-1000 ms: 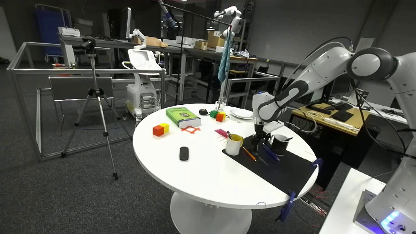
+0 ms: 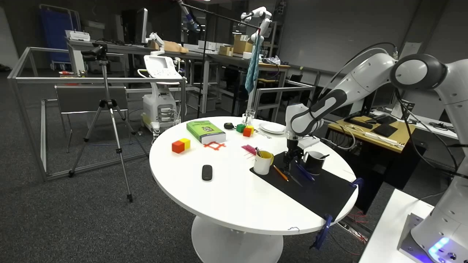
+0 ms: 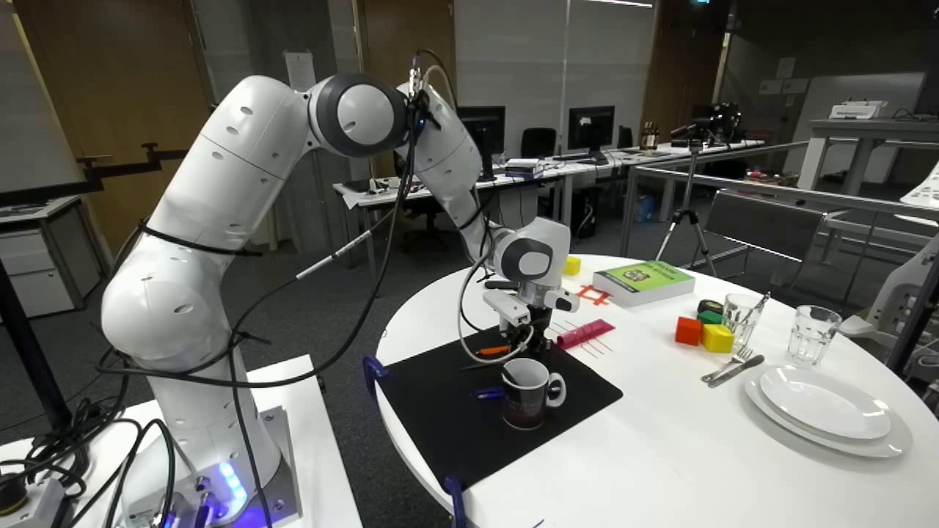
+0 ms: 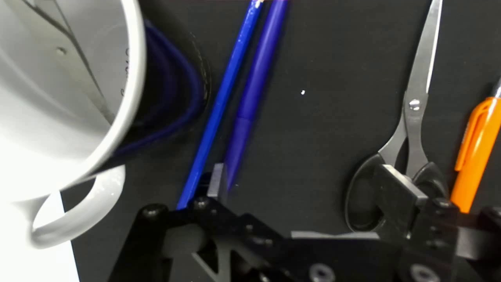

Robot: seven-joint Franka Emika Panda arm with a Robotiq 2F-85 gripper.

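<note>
My gripper stands open, low over the black mat [image 3: 422,413], its fingers wide apart. Its left finger [image 4: 217,181] is over the lower end of a purple-blue pen [image 4: 251,98], with a brighter blue pen or pencil [image 4: 220,103] just to the left. The right finger [image 4: 401,190] overlaps the black handles of a pair of scissors [image 4: 415,105] in the wrist view. Whether either finger touches these things, I cannot tell. Farther right lies an orange pen [image 4: 476,150]. A dark mug with a white inside [image 3: 525,396] stands beside the pens, holding a metal tool.
A white-and-yellow mug [image 2: 262,164] with pens in it stands at the mat's edge. A green book [image 2: 206,131], coloured blocks [image 3: 688,331], glasses [image 3: 811,334] and plates [image 3: 889,435] occupy other parts of the round table. Blue clamps [image 2: 324,230] grip the table edge.
The wrist has shifted or tilted very slightly to the right in exterior view 1. Nothing on the table has visibly moved.
</note>
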